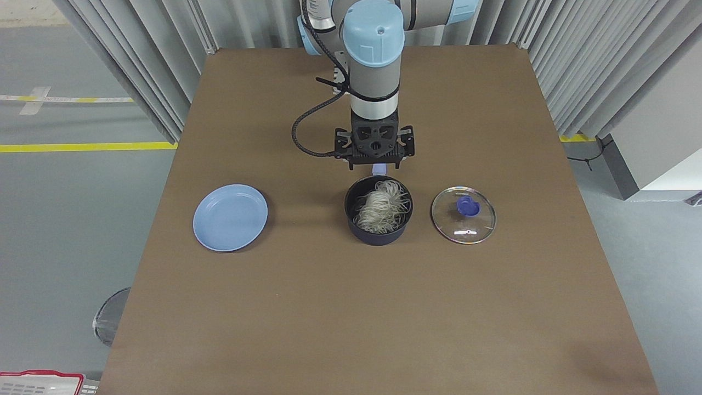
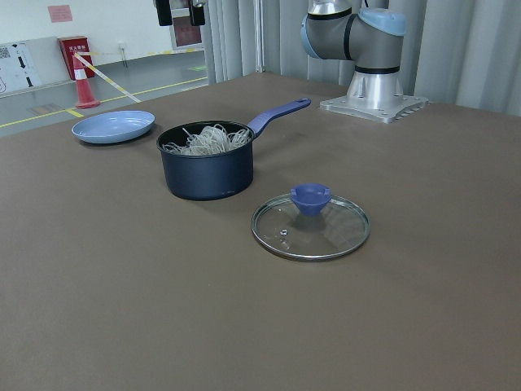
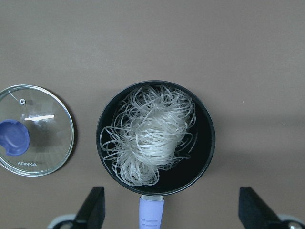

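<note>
A dark pot (image 2: pixel 207 175) holds white noodles (image 3: pixel 147 133) and has a blue handle (image 3: pixel 151 213). A glass lid with a blue knob (image 1: pixel 468 206) lies flat beside it, on the right in the front view. A light blue plate (image 1: pixel 230 217) sits on the other side of the pot. My gripper hangs above the pot's handle side, open, with nothing between its fingers, as the wrist view shows.
The brown table (image 1: pixel 375 309) is clear in the foreground of the front view and around the three items. The robot base (image 2: pixel 374 102) stands at the back in the left camera view.
</note>
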